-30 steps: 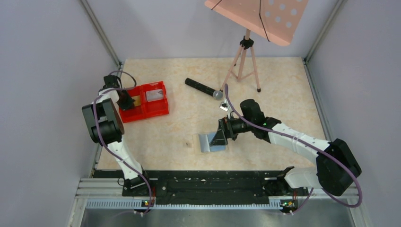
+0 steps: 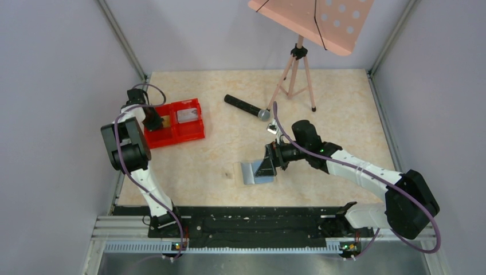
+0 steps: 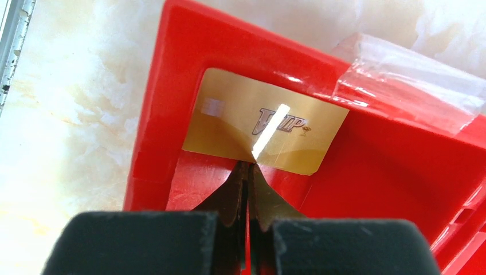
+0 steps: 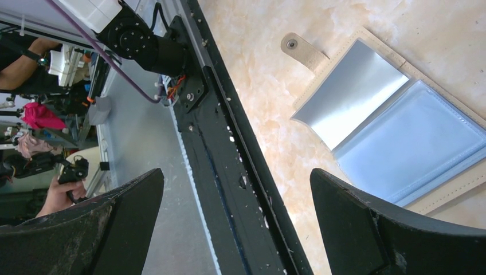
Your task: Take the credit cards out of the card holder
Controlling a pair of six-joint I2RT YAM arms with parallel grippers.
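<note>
The gold card (image 3: 229,109) leans in the left compartment of the red tray (image 3: 183,51). My left gripper is shut at the card's lower edge, where a bright crease-like glint runs up from the fingertips. The card holder (image 4: 321,94) lies open on the table, a clear silver pocket and a bluish pocket showing, no card visible in them. Over the holder (image 2: 247,173) in the top view, my right gripper stands open, nothing between its fingers. A pale card (image 2: 187,115) rests in the tray's right back compartment.
A black microphone (image 2: 243,106) lies at the back middle, beside a tripod (image 2: 295,74) whose board overhangs the rear. Clear tape (image 3: 407,74) covers part of the tray's rim. Between tray and holder the table is bare.
The left gripper has shifted very slightly within the tray's left compartment. The right arm, the holder and the pale card look unchanged.
</note>
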